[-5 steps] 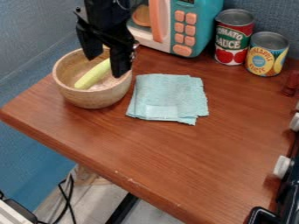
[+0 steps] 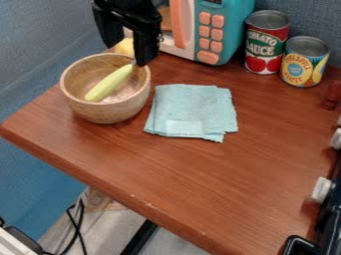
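Observation:
My black gripper (image 2: 130,48) hangs at the top left, above a wooden bowl (image 2: 84,105). A pale yellow-green elongated item (image 2: 108,84), like corn or a banana, lies tilted in the bowl, its upper end below the gripper. A yellow object (image 2: 123,47) is partly hidden behind the gripper. Whether the fingers are open or shut is unclear.
A folded light blue cloth (image 2: 190,113) lies right of the bowl. A teal toy microwave (image 2: 213,30), a tomato sauce can (image 2: 265,45) and another can (image 2: 304,64) stand at the back. A dark appliance is at the right edge. The front table is clear.
My gripper has risen from over the bowl toward the top of the view. The elongated item still lies in the bowl.

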